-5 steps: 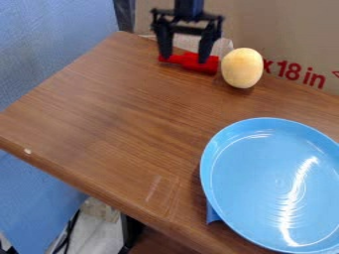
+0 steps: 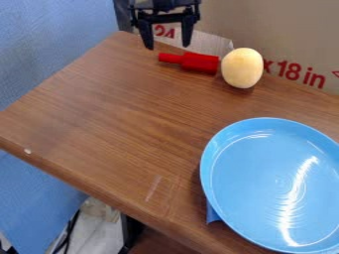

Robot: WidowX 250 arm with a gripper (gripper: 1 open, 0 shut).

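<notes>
My gripper [image 2: 167, 40] hangs open at the top centre, above the back of the table, its two dark fingers apart with nothing seen between them. Below it and slightly right lies a red cylinder [image 2: 199, 63], like a rolling pin, on the wooden table [image 2: 93, 119]. A pale yellow egg-shaped object [image 2: 241, 69] sits just right of the red cylinder. A large light blue plate [image 2: 265, 179] occupies the front right.
A cardboard box [image 2: 298, 35] with red lettering stands along the back. Something blue [image 2: 212, 212] pokes out under the plate's left edge. The table's middle and left are clear, up to its left edge.
My gripper has risen from over the red cylinder and moved a little to the left. The objects on the table have not visibly moved.
</notes>
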